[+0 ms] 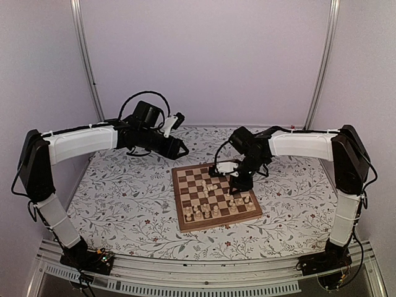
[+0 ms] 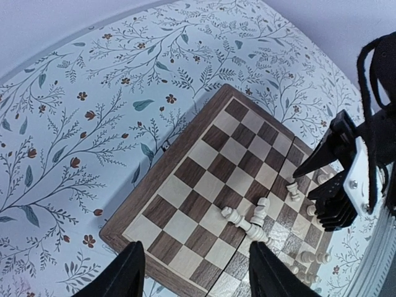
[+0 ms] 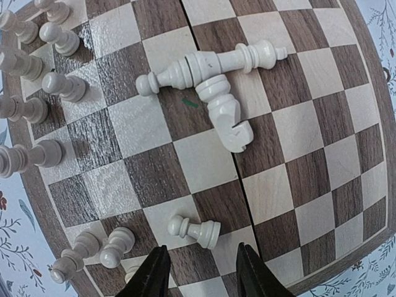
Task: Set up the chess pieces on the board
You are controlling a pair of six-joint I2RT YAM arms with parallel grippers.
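Note:
The wooden chessboard (image 1: 189,179) lies mid-table, with standing white pieces along its near edge. In the right wrist view a long white piece (image 3: 223,60), a knight (image 3: 229,124) and others lie toppled near the middle; a small pawn (image 3: 201,230) lies on its side just beyond my right gripper, whose fingers are apart with nothing between them. My right gripper is low over the board's right side. My left gripper is above and left of the board, fingers apart and empty.
The flowered table (image 1: 117,204) is clear around the board. Walls stand at the back and both sides. The two arms are apart, the right gripper showing at the right of the left wrist view.

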